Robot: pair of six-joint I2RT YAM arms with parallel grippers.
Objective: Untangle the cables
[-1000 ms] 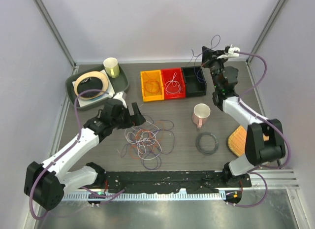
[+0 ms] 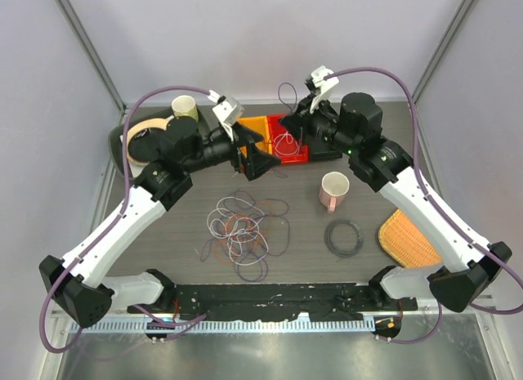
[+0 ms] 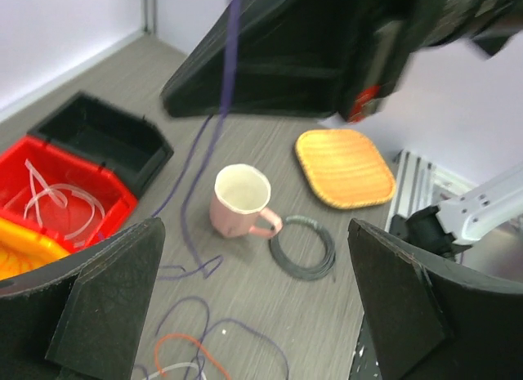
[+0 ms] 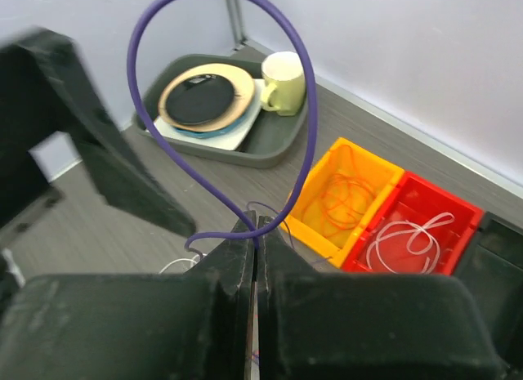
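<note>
Closed on a purple cable [image 4: 302, 61], my right gripper has a loop standing above its fingertips. From it the cable [image 3: 216, 135] hangs down in front of my left gripper, which is open and grips nothing. In the top view the left gripper [image 2: 260, 161] hovers over the table, just below and left of the right gripper [image 2: 286, 122]. A tangle of white, orange and grey-purple cables [image 2: 237, 230] lies on the table. The orange bin [image 4: 372, 167] holds an orange cable [image 4: 347, 202]; the red bin [image 4: 462, 212] holds a white cable [image 4: 417, 229].
A black bin [image 3: 98, 135] adjoins the red one. A pink mug [image 2: 333, 188], a dark cable ring [image 2: 344, 238] and a woven orange mat [image 2: 407, 237] occupy the right side. At back left stands a tray [image 4: 265, 147] with plates and a yellow mug [image 4: 283, 82].
My right gripper has swung left and inward from above the black bin, carrying the purple cable. The left gripper has risen and moved right, so the two grippers are now close together.
</note>
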